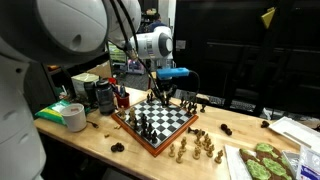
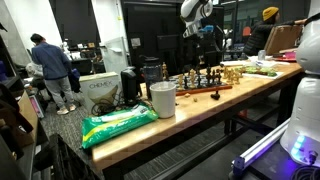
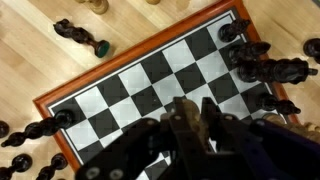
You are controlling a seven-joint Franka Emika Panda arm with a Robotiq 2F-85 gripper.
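Note:
The checkered chessboard [image 1: 160,121] with its reddish-brown rim lies on the wooden table. My gripper is over the middle of its squares in the wrist view, shut on a light tan chess piece [image 3: 194,114] that the fingers partly cover. In exterior view 1 the gripper [image 1: 167,92] hangs above the far part of the board. Dark pieces [image 3: 270,70] crowd one side of the board, and a dark piece [image 3: 45,127] stands at the opposite edge. A light piece [image 3: 155,67] is on the squares near one rim.
Several light pieces [image 1: 197,148] stand on the table right of the board. A white mug [image 1: 74,117] and dark jars [image 1: 104,96] are at the left. A green-and-brown mat [image 1: 262,163] lies at the front right. A dark piece [image 3: 80,35] lies outside the board.

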